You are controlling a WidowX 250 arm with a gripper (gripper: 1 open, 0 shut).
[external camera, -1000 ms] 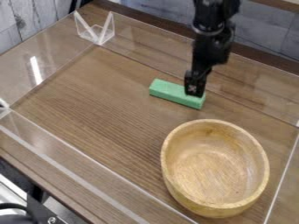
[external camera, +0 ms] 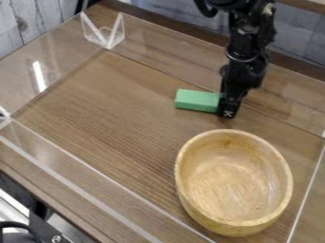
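The black gripper reaches down from the top of the view, low over the wooden table and shut on the right part of a flat green block. The block's left part is clear; its right end is hidden by the fingers. A large round yellow bowl stands in front of them at the lower right.
A clear V-shaped holder stands at the back left. The left and middle of the table are otherwise bare. The table's edges show at the left and far right.
The gripper has come down onto the green block from above. Since about a second ago, gripper and block have shifted slightly to the right, and the block's angle has levelled.
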